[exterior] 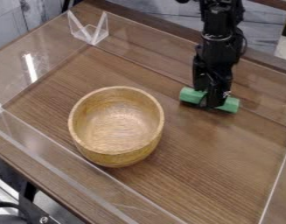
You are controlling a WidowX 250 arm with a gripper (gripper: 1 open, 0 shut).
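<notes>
A green block-like object lies on the wooden table to the right of centre. My dark gripper reaches down from the top of the view onto it, its fingers at or over the block's upper part. The fingertips are dark and overlap the block, so I cannot tell whether they are open or shut on it.
A tan oval bowl stands on the table at lower left of the block. A clear plastic object sits at the back left. The rest of the wooden table is clear.
</notes>
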